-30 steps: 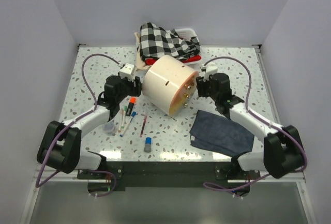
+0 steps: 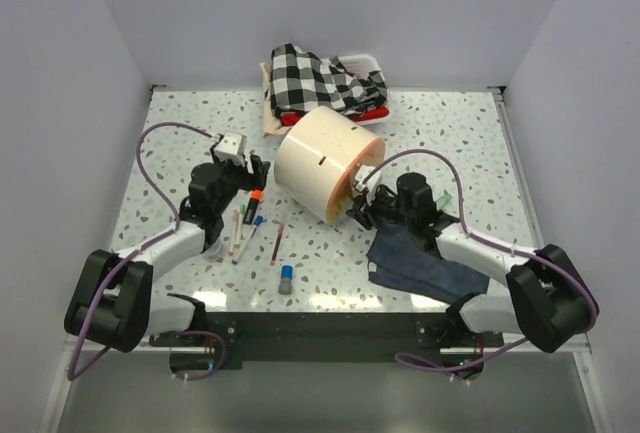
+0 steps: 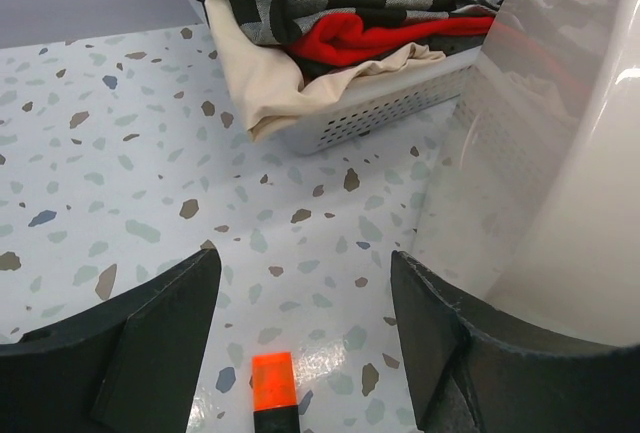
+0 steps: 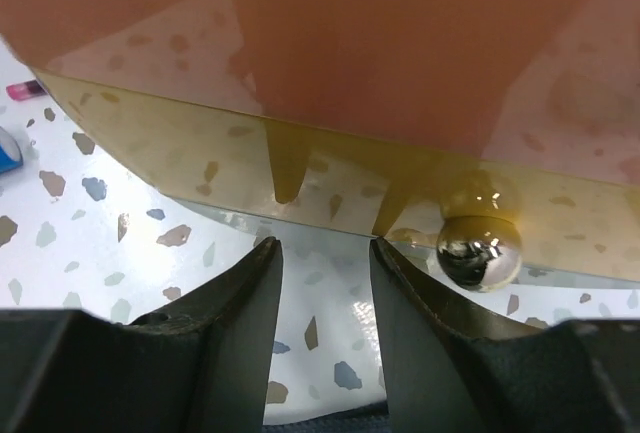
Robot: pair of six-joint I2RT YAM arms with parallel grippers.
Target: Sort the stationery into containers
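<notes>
A cream drum-shaped container with orange end and brass knobs lies mid-table. My right gripper is at its end face, fingers apart beside a brass knob. My left gripper stands open left of the drum, above an orange-and-black marker. Several pens and markers, a blue-capped item and a partly hidden clear cup lie at front left.
A white basket with checked, red and beige cloth stands at the back. A dark folded cloth lies front right. The back corners are clear.
My right gripper has come forward and left at the drum's knob end. My left gripper has shifted slightly left, away from the drum.
</notes>
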